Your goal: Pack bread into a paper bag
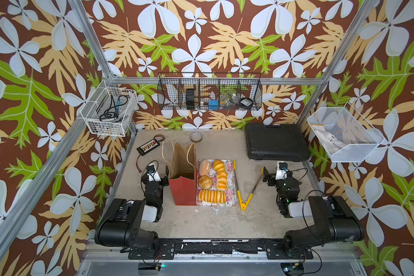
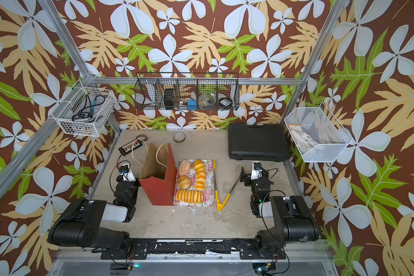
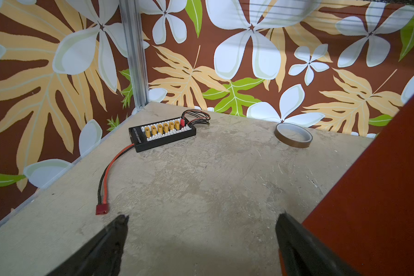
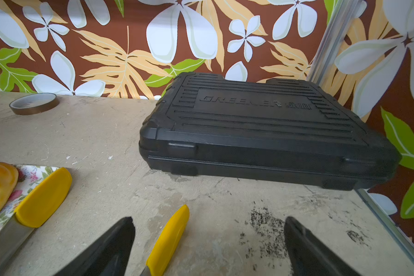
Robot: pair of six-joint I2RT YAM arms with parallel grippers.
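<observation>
The red paper bag stands upright with its brown mouth open, left of the middle of the table. Right beside it, a floral tray bears several breads: a sliced loaf, a round bun, an oval bun and a twisted loaf. My left gripper, open and empty, is to the left of the bag, whose red side fills the right of the left wrist view. Open as well, my right gripper has nothing between its fingers and is right of the yellow-tipped tongs.
A black case lies at the back right. Behind the bag are a connector board with loose wires and a tape roll. Bare tabletop stretches in front of the tray.
</observation>
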